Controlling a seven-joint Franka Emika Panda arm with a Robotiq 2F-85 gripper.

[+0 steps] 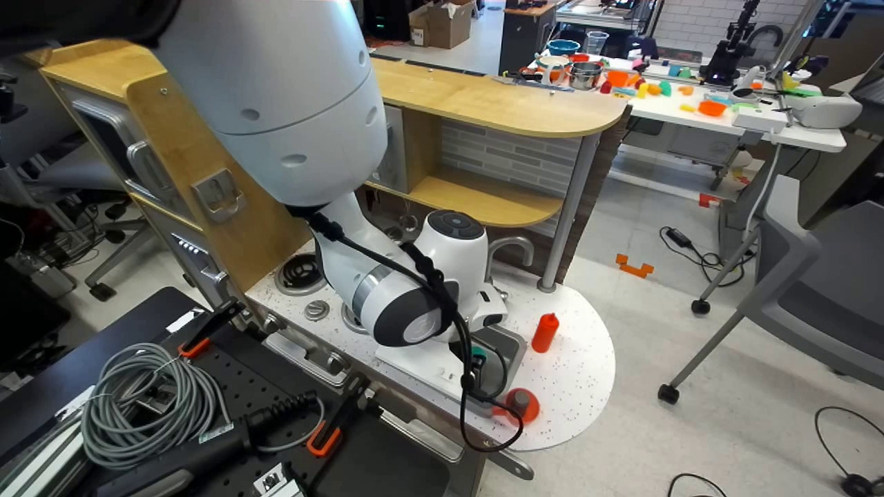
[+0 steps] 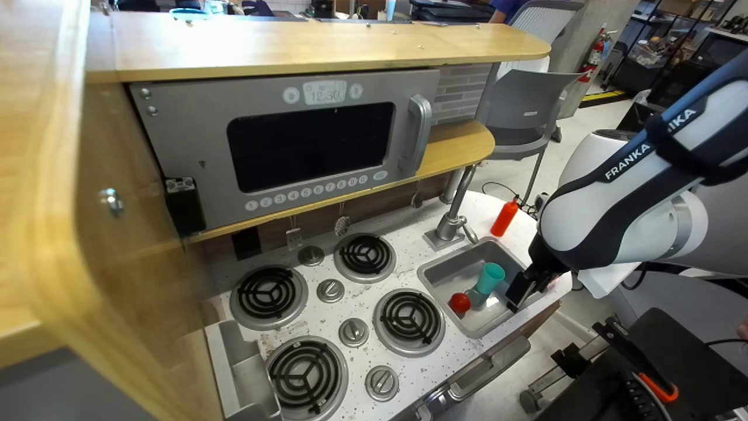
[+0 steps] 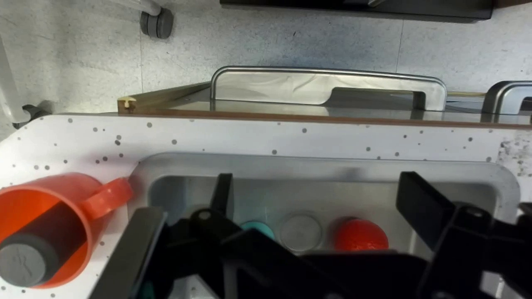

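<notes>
My gripper is open over the grey sink, its black fingers set wide apart. No object is held between them. Inside the sink are a red round object and a teal cup, both partly covered by the gripper in the wrist view. Exterior view 2 shows the teal cup and the red object close together, with the gripper at the sink's right side. An orange mug stands upright on the counter with a dark grey-ended object inside.
A red squeeze bottle stands on the counter behind the sink. The faucet rises at the sink's back edge. Stove burners are to the left. In exterior view 1, the arm hides most of the sink.
</notes>
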